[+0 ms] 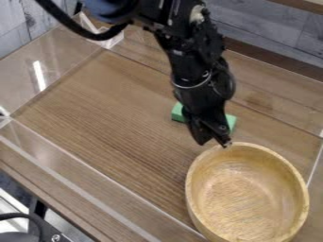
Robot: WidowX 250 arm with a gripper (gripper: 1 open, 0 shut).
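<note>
The black robot arm hangs from the top middle of the view, its gripper (210,132) low over the tabletop, just above and left of a wooden bowl (247,208). A green block (179,113) lies behind the gripper, partly hidden by it and showing on both sides. The gripper looks shut; nothing clearly shows between its fingers.
The large bowl fills the lower right. The wooden table (94,123) is clear on the left and middle. A wooden and grey wall runs along the back, and black cables are at the lower left corner.
</note>
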